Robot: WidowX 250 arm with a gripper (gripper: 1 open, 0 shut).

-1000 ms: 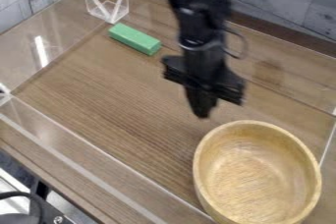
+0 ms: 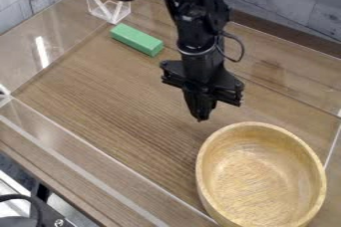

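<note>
My black gripper [image 2: 200, 106] hangs over the middle of the wooden table [image 2: 94, 121], its fingertips pointing down. Whether it is open or shut is unclear from this view. I see nothing clearly held in it. An empty beige oval bowl [image 2: 260, 176] sits at the bottom right, just below and right of the gripper. A green block [image 2: 136, 39] lies at the back left, beside the arm.
A clear wire or plastic holder [image 2: 107, 2] stands at the top left. A grey wall runs along the back. The left and middle of the table are otherwise free. A black cable lies at the bottom-left corner.
The arm looks sharper now and has barely moved. The bowl, green block and holder appear in about the same places.
</note>
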